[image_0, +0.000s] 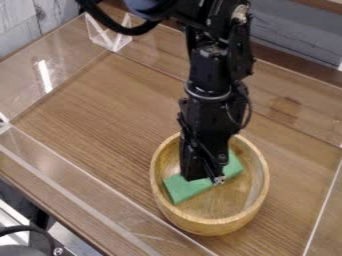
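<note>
A round tan bowl (230, 210) sits on the wooden table in the lower middle of the camera view, with a green rectangular block (187, 187) lying inside it. My black gripper (210, 174) reaches down from the top into the bowl, its tips low over the block's middle. The fingers look close together; whether anything is between them is hard to see, as the gripper hides part of the block.
The wooden table (87, 130) is clear to the left of the bowl. A clear plastic piece (114, 25) stands at the back left. Cables show at the lower left corner.
</note>
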